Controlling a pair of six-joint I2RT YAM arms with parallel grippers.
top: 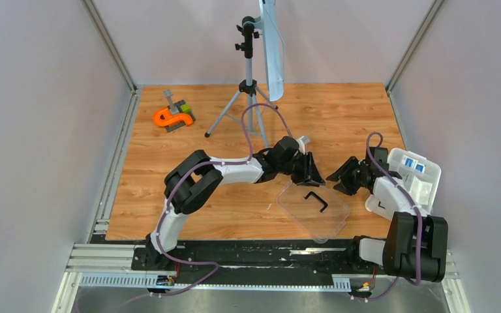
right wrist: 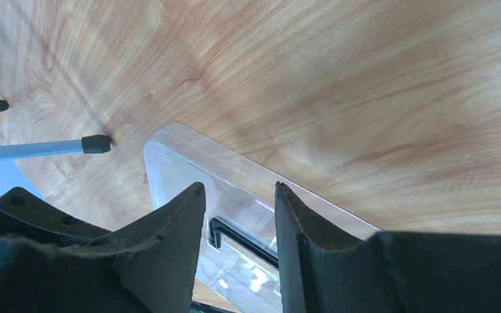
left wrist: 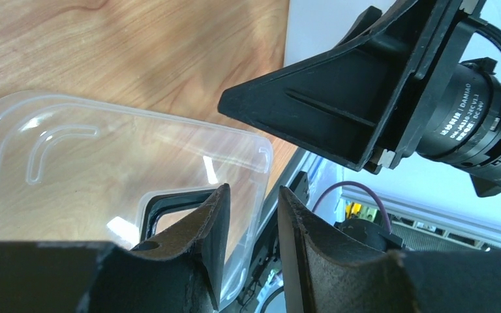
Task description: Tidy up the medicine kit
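Observation:
A clear flat lid (top: 329, 222) with a black handle (left wrist: 153, 212) lies near the table's front edge, spread beneath both wrist views. At its far left edge my left gripper (top: 312, 183) stands part open, with nothing gripped in the left wrist view. Over by the lid's upper right side is my right gripper (top: 343, 184); in the right wrist view its fingers (right wrist: 186, 215) are apart and empty. Part of the right gripper's black body (left wrist: 339, 98) shows in the left wrist view. Behind my right arm sits a translucent white box (top: 435, 173) holding white packages (top: 412, 164).
A tripod (top: 248, 85) carrying a pale panel stands at the back. An orange clamp-like object (top: 171, 117) rests at the far left. Bare wood lies to the left of the lid and between the tripod and the box.

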